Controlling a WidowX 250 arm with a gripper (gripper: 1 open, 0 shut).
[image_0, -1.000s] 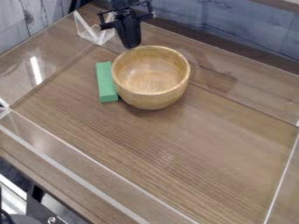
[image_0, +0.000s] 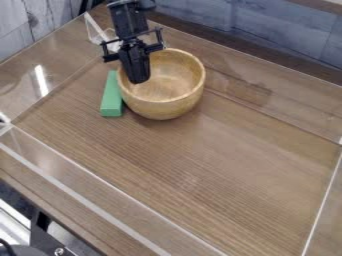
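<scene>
A beige bowl (image_0: 167, 95) sits on the wooden table (image_0: 201, 180) in the upper middle. My gripper (image_0: 132, 70) is at the bowl's left rim, its fingertips low over or at that rim; whether they touch it is unclear. The gripper looks shut, with nothing clearly visible between its fingers. A green block (image_0: 111, 97) lies just left of the bowl, partly hidden by it.
The table is clear to the right and in front of the bowl. A dark blue wall (image_0: 254, 25) runs along the back, and the table's left edge is at the far left.
My gripper has come forward and down to the bowl's left rim. The bowl has shifted left, pushing the green block along with it.
</scene>
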